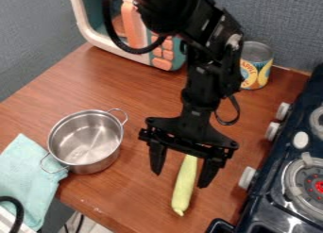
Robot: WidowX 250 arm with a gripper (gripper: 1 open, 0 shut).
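My black gripper (183,164) hangs over the wooden table with its fingers open, one on each side, just above the upper end of a long pale yellow-green vegetable (183,188), possibly a corn cob, lying lengthwise toward the front. Whether the fingers touch it I cannot tell. Nothing shows held between them.
A steel pot (85,145) sits at left beside a light cloth (25,171). A stove (297,180) fills the right side. A can (252,67) and a white-and-teal appliance (94,20) stand at the back. The table's left-back area is clear.
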